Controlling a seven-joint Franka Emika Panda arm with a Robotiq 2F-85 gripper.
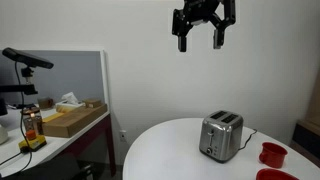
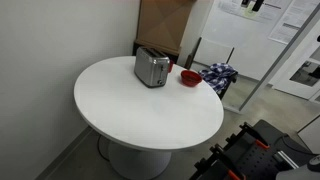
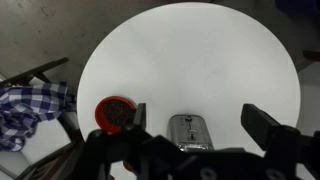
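My gripper hangs high over the white round table, its two fingers spread wide with nothing between them. In the wrist view the fingers stand apart above a silver toaster, which is well below and partly covered by the gripper body. The toaster stands upright on the table, two slots on top and a dark cord behind. A red bowl holding something dark lies beside it; exterior view 1 cuts this bowl off at the bottom edge. Close to the toaster is a red mug.
Much of the white table is bare. A checkered cloth lies beyond the table edge. At the left, a side desk carries a cardboard box and other items.
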